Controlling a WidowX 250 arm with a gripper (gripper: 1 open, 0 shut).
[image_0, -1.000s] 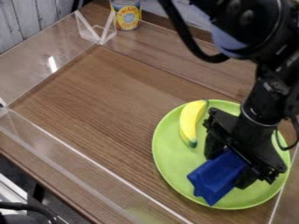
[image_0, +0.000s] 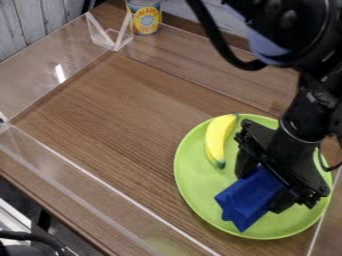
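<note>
My gripper (image_0: 274, 172) is low over a green plate (image_0: 198, 186) on the right side of the view, its black fingers around a blue object (image_0: 243, 206) lying on the plate. Whether the fingers press on the blue object cannot be told, as they hide part of it. A yellow banana (image_0: 217, 140) lies on the left part of the plate, beside the gripper.
Bare wooden counter (image_0: 107, 120) fills the left and middle. Clear plastic edging runs along its left and near sides. A can (image_0: 144, 16) stands at the back, near the wall.
The gripper has shifted very slightly over the blue object; otherwise the scene looks the same.
</note>
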